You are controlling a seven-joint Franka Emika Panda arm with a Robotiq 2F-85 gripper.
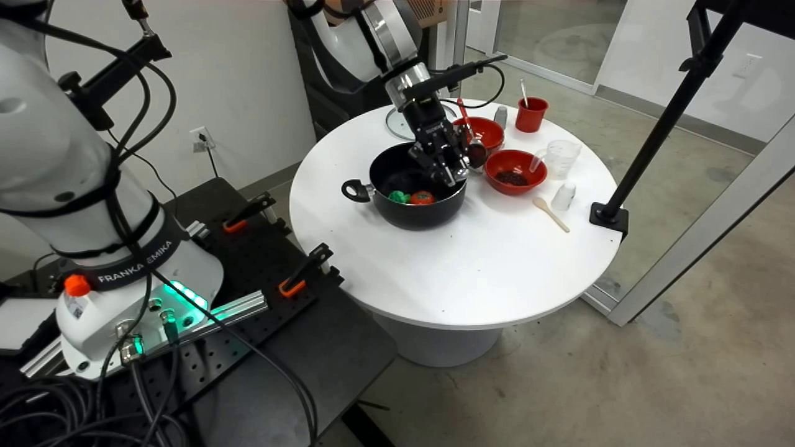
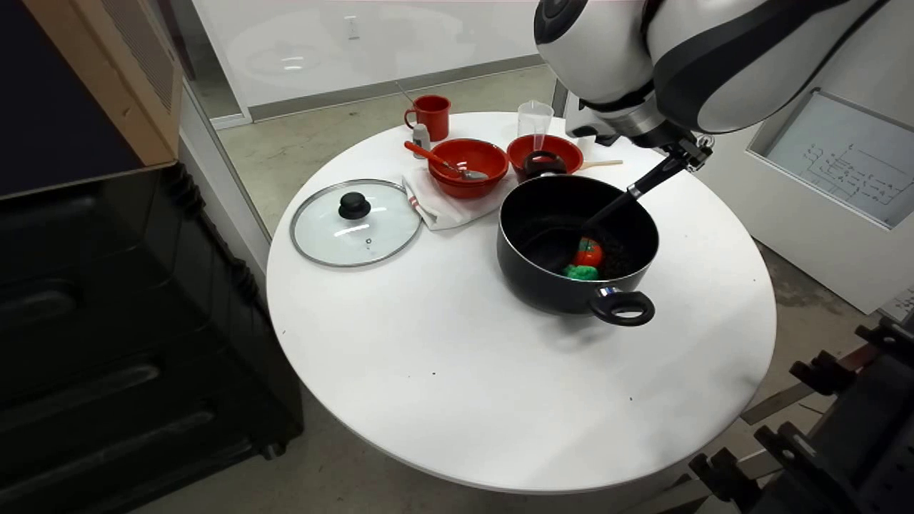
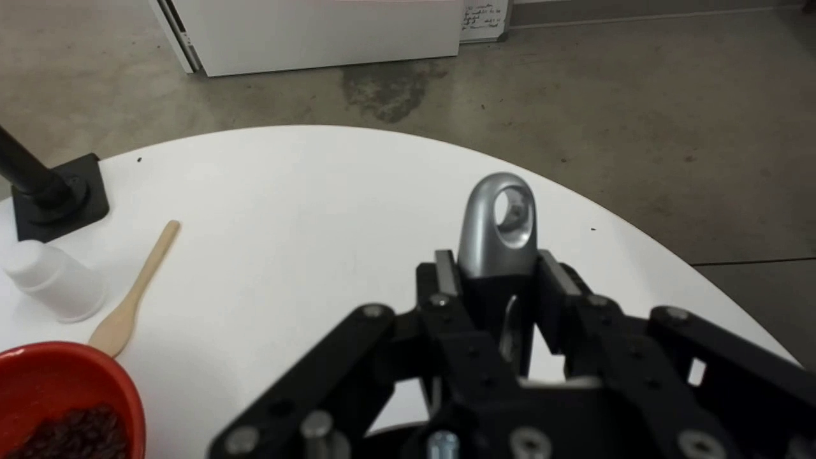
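My gripper is shut on the handle of a black utensil [image 3: 498,222], whose silver end with a hole sticks up between the fingers. In exterior view 2 the utensil's dark shaft [image 2: 620,203] slants down into a black pot [image 2: 548,293]; its lower end is hard to make out against the dark inside. A red tomato [image 2: 588,253] and a green piece [image 2: 582,273] lie in the pot, close to the utensil. Seen from exterior view 1, the gripper [image 1: 451,172] is over the pot's right side.
Beyond the pot stand two red bowls [image 2: 468,189], one with dark beans [image 1: 512,178], a red mug [image 1: 531,116] and a clear jug [image 1: 560,158]. A wooden spoon [image 3: 136,294] and white shaker [image 3: 55,280] lie right of them. The glass lid [image 2: 355,235] rests left; the front table is bare.
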